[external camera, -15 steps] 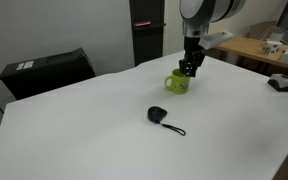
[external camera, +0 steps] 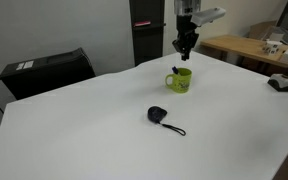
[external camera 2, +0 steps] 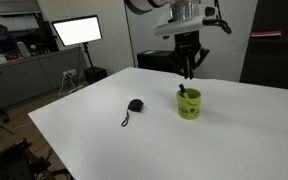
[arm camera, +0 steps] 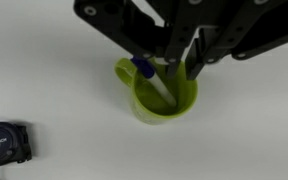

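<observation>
A lime-green mug (external camera: pixel 179 82) stands upright on the white table, its handle to the left in exterior view 1. Inside it leans a marker with a blue cap (arm camera: pixel 144 68), seen in the wrist view; its dark end (external camera 2: pixel 181 88) shows above the rim in exterior view 2. My gripper is over the mug opening, above the rim in both exterior views. Its fingers are close together with nothing between them. The blue-capped marker is beside the fingers, not between them.
A black tape measure (external camera: pixel 157 115) with a wrist strap lies on the table, apart from the mug. A black case (external camera: pixel 49 75) sits at the back left edge. Much of the white table (external camera: pixel 84 135) is bare.
My gripper has risen from the mug to above its rim. A dark end now shows at the mug's left rim. The mug and tape measure stay in place.
</observation>
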